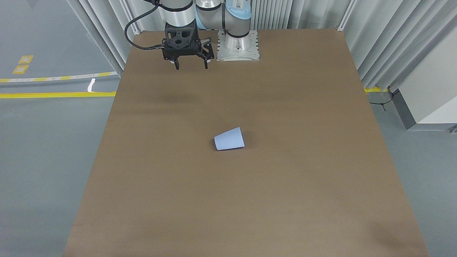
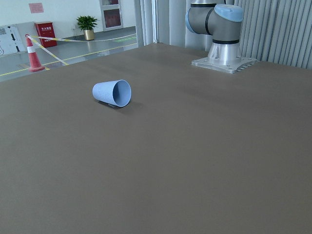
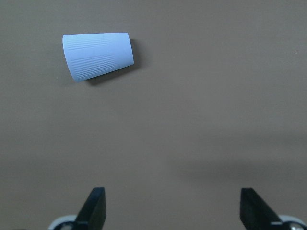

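A light blue ribbed cup (image 1: 229, 139) lies on its side on the brown table (image 1: 244, 192), near its middle in the front view; the left view shows the cup (image 2: 105, 92) with its opening facing the camera's right. My gripper (image 1: 191, 65) is at the far end of the table above the surface, fingers open with nothing between them. In the wrist view the cup (image 3: 97, 55) sits upper left, ahead of and apart from the open gripper.
The arm's base plate (image 1: 237, 53) is fixed at the table's back edge, with pleated curtains (image 1: 291, 13) behind. The rest of the tabletop is clear.
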